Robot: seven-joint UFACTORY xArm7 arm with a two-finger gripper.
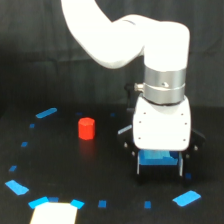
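Observation:
My gripper [159, 174] hangs at the right of the camera view, its two thin dark fingers wide apart. No object is visibly gripped between them. Behind and below the white hand shows a blue patch [158, 158], partly hidden; whether it is an object or tape on the table I cannot tell. A small red block [86, 128] stands on the dark table to the left, well clear of the gripper. At the bottom edge lies a pale tan block [54, 213], cut off by the frame.
Blue tape strips and small squares mark the black table [90, 175], among them a strip [17, 187] at the left and another strip [187, 198] at the lower right. Dark curtain hangs behind. Open room lies between the red block and the gripper.

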